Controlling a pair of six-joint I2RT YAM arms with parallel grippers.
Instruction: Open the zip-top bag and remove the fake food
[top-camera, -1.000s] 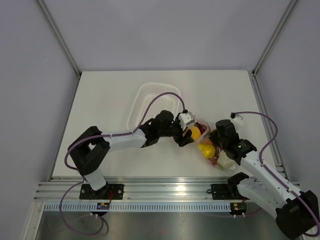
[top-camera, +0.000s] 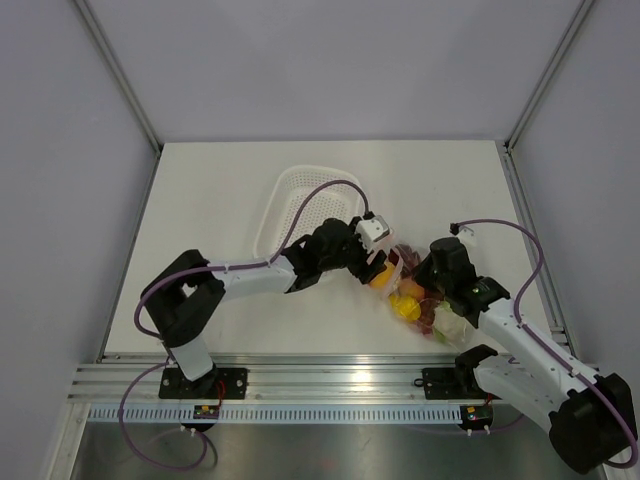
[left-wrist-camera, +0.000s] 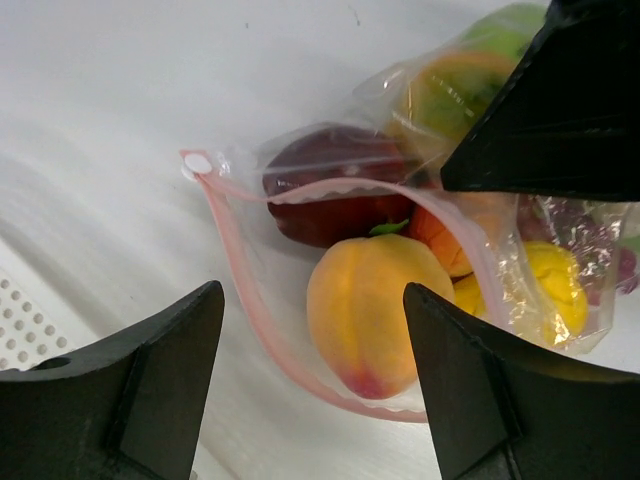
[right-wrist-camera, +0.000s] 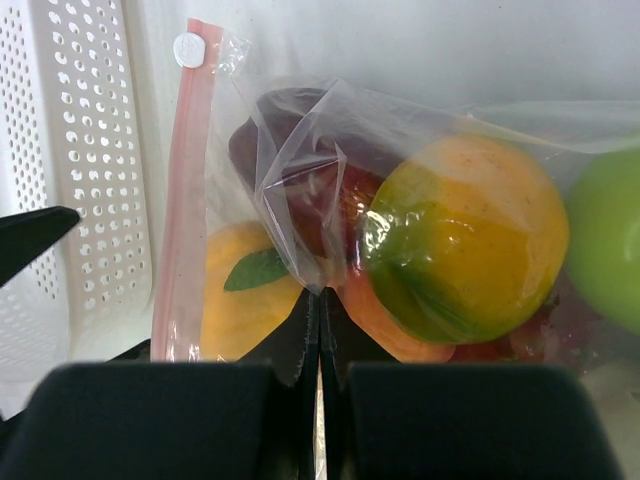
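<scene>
The clear zip top bag (top-camera: 432, 312) lies on the right half of the table, its pink-edged mouth (left-wrist-camera: 245, 285) gaping toward the left arm. Just inside the mouth rests a peach (left-wrist-camera: 375, 305), with a dark purple food (left-wrist-camera: 330, 170) behind it. Yellow (left-wrist-camera: 560, 285), orange and green pieces sit deeper under the film. My left gripper is open at the mouth, fingers apart, the peach ahead of them and not gripped. Shut at its tips, my right gripper has a gathered fold of bag film at its fingertips.
A white perforated basket (top-camera: 283, 205) stands behind the left arm, left of the bag. The two grippers are close together over the bag. Bare table (top-camera: 200, 200) lies at the far left and along the back.
The peach and the mouth shifted slightly left. The right gripper moved only a little.
</scene>
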